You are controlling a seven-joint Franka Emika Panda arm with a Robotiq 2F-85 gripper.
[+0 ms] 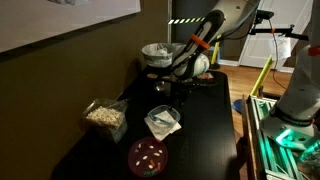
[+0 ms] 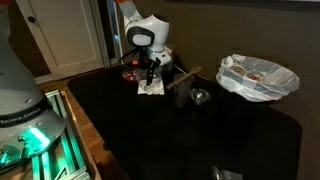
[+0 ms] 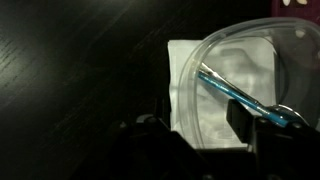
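Observation:
My gripper is open, its dark fingers apart at the bottom of the wrist view. Between them, as seen from the wrist, runs the near rim of a clear plastic container (image 3: 187, 95); whether they touch it I cannot tell. Inside lies a slim blue-and-silver utensil (image 3: 235, 93). A white napkin (image 3: 183, 55) lies beneath the container. In exterior view 1 the container (image 1: 163, 121) rests on the dark table, and my gripper (image 1: 181, 95) is behind it. Exterior view 2 has the gripper (image 2: 152, 77) over the napkin (image 2: 155, 87).
A red plate (image 1: 148, 157) with small pieces lies in front of the container. To the left stands a bag of pale snacks (image 1: 106, 116). A white-lined basket (image 2: 258, 80), a metal cup (image 2: 200, 97) and a wooden spoon (image 2: 186, 76) are farther back. Much of the dark table (image 2: 165, 135) is clear.

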